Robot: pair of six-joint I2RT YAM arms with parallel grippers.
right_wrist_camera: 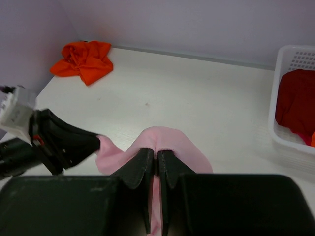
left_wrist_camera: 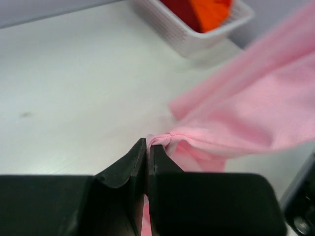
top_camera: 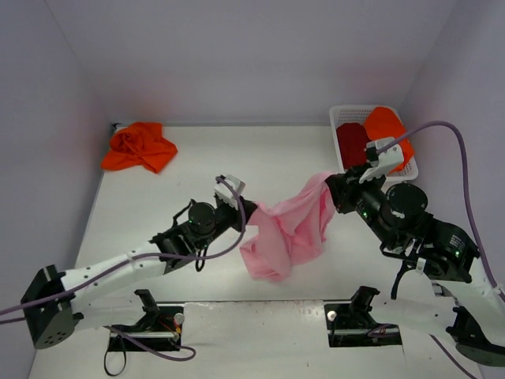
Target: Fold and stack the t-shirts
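A pink t-shirt point(top_camera: 288, 237) hangs stretched between my two grippers, its lower part drooping toward the table. My left gripper point(top_camera: 251, 209) is shut on one edge; in the left wrist view the pink cloth point(left_wrist_camera: 221, 128) comes out from between the fingertips and rises to the right. My right gripper point(top_camera: 333, 188), held higher, is shut on another part of the shirt. The right wrist view has the cloth point(right_wrist_camera: 165, 137) bunched between those fingertips and draping to both sides. The shirt's lower edge is crumpled, and its outline cannot be made out.
A crumpled orange-red shirt point(top_camera: 140, 147) lies at the table's back left. At the back right stands a white basket point(top_camera: 341, 118) holding dark red cloth point(top_camera: 352, 142) and orange cloth point(top_camera: 384, 126). The table's back middle is clear.
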